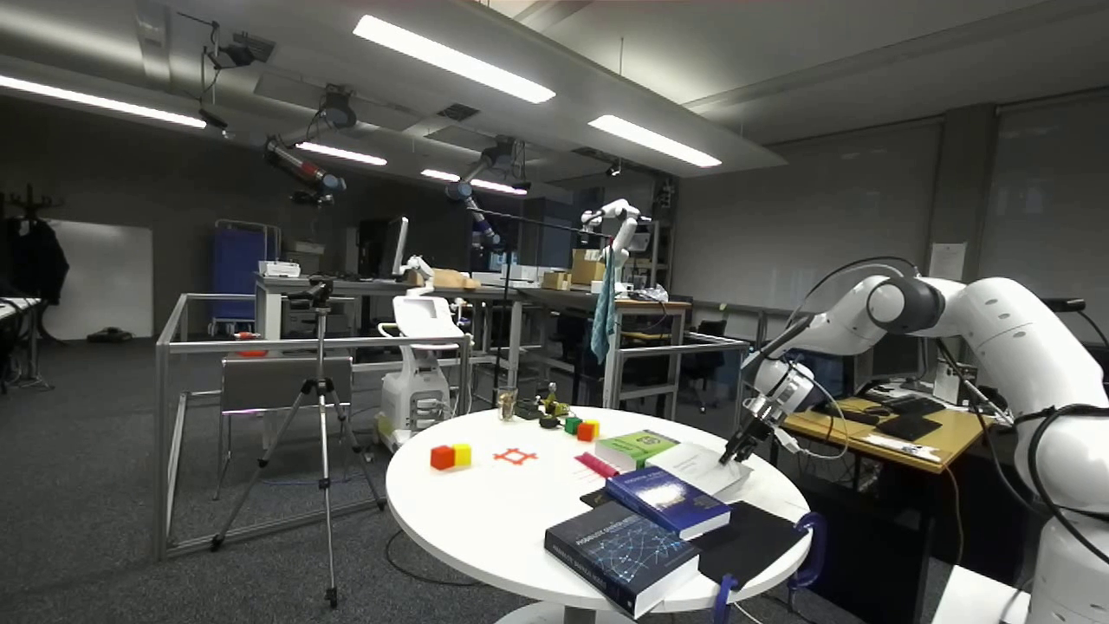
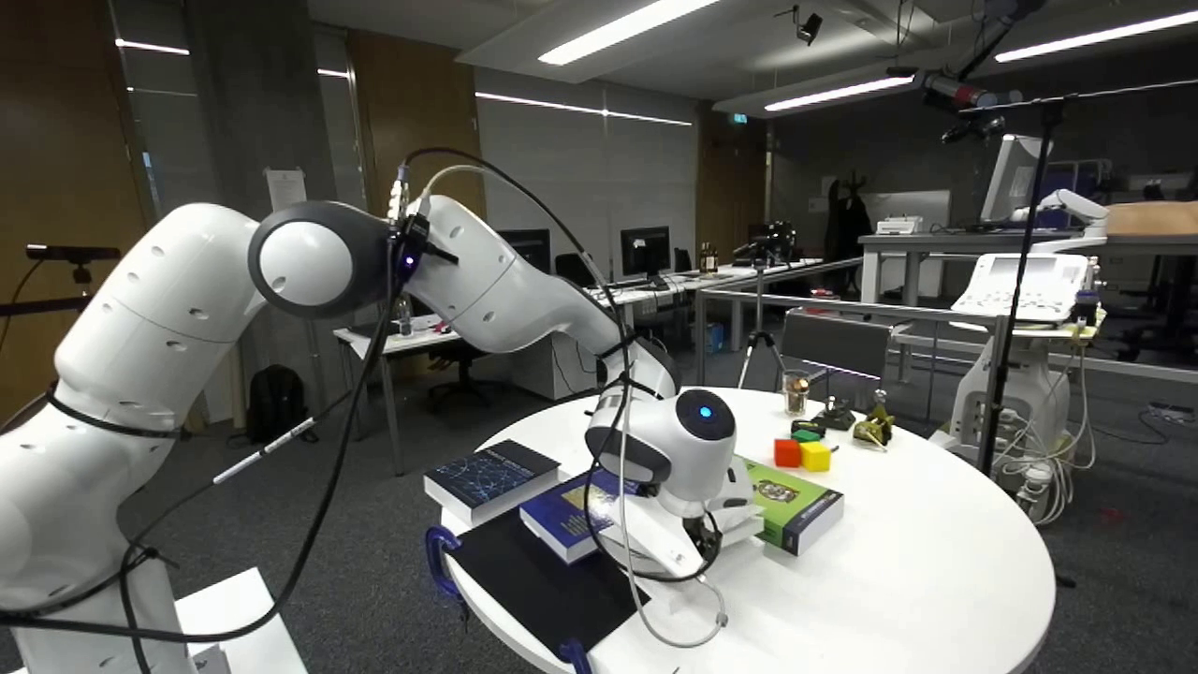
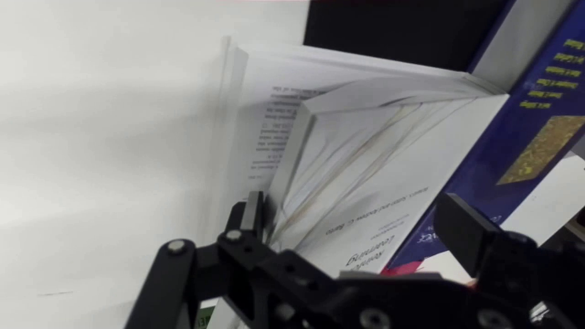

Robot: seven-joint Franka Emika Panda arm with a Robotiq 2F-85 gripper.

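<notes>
A white book (image 3: 362,181) with "Learning" on its cover lies between blue and green books. In the wrist view its upper part is raised at an angle above a printed page (image 3: 268,126). My gripper is over it with its fingers wide apart. One finger (image 3: 252,211) is at the book's near edge, possibly touching; the other finger (image 3: 466,230) overlaps the blue book (image 3: 526,115). In exterior view 1 the gripper (image 1: 736,447) comes down at the white book's (image 1: 698,468) right side. The arm largely covers the fingers in exterior view 2.
The green book (image 1: 634,447) adjoins the white one, and a dark book (image 1: 621,553) lies at the table's front. Coloured blocks (image 1: 450,457) and a glass (image 1: 506,405) stand farther off. Blue clamps (image 1: 813,549) grip the table edge by a black mat (image 1: 754,539). The table's left has red and yellow blocks and a red frame-like shape on it.
</notes>
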